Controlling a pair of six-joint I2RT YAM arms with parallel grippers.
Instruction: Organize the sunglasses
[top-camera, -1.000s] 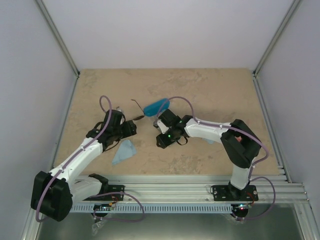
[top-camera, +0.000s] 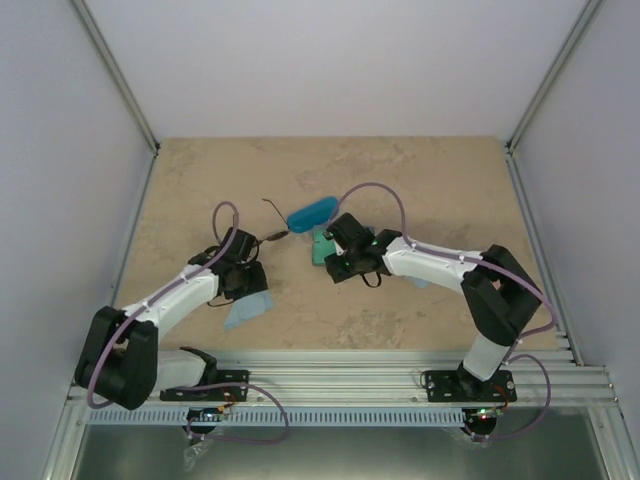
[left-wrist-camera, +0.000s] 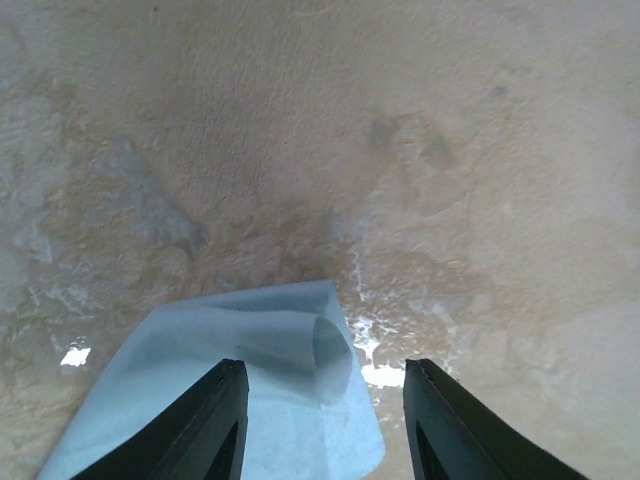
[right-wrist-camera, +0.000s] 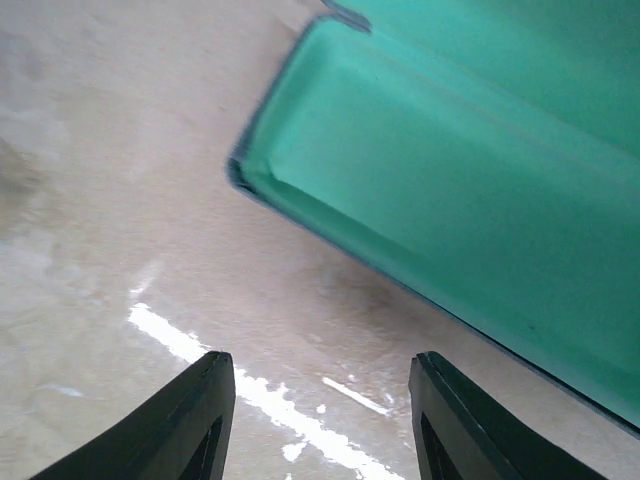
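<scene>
Dark sunglasses (top-camera: 276, 236) lie left of the blue case part (top-camera: 312, 215) in the top view, one thin temple sticking up and back; the left arm hides some of them. A green case part (top-camera: 322, 250) shows beside the right gripper; the right wrist view shows a green-lined tray (right-wrist-camera: 430, 190) with a hinged edge, beyond the open right gripper, which is empty. My left gripper stands part open over a light-blue cloth (left-wrist-camera: 200, 370) with a folded-over corner. Nothing shows held between its fingers.
Another pale-blue piece (top-camera: 418, 282) lies under the right forearm, mostly hidden. The back of the tan table (top-camera: 430, 165) and its front middle are clear. Both arms stand close to the sunglasses and case.
My left gripper has come toward the front, over the cloth. The right gripper has shifted slightly right, and more of the green case part now shows. The sunglasses stay put.
</scene>
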